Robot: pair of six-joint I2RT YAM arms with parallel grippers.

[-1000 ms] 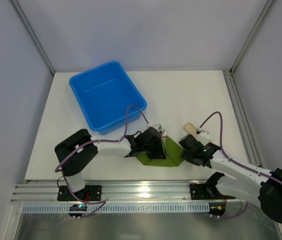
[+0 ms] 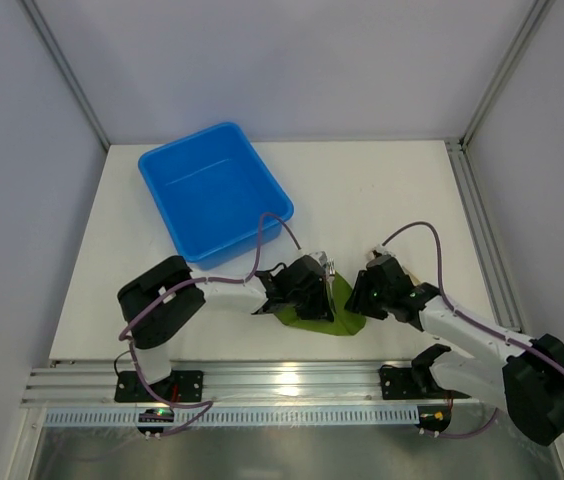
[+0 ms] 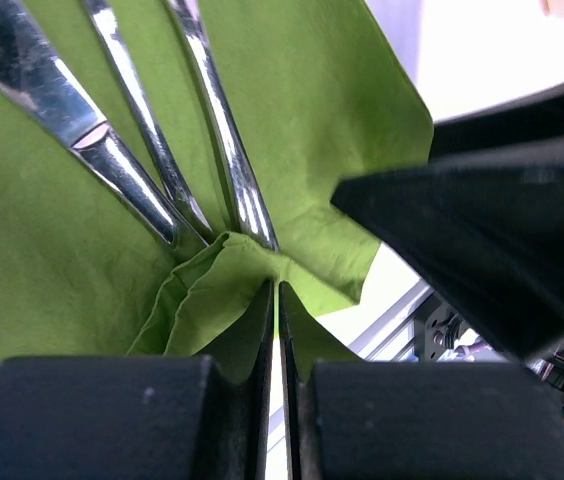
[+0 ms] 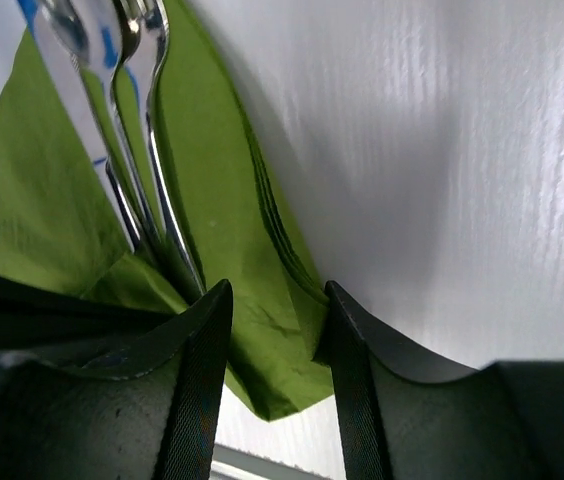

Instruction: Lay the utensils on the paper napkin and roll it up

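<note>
The green napkin (image 2: 312,324) lies near the table's front edge. A knife and two slim utensil handles rest on it side by side; the spoon (image 4: 67,25) and fork (image 4: 152,90) heads show in the right wrist view. My left gripper is shut on a raised fold of napkin at the handle ends. At the napkin's right side, my right gripper stands part open. The napkin's curled edge (image 4: 307,300) lies between its fingers, close to the right one. From above, both grippers cover parts of the napkin.
An empty blue bin (image 2: 212,185) stands at the back left. A beige object (image 2: 410,276) is partly hidden behind the right arm. The back right of the white table (image 2: 382,185) is clear. Both grippers are close together over the napkin.
My right gripper has moved left over the napkin's right edge, and that edge now lies closer in. The left arm has shifted slightly right over the second.
</note>
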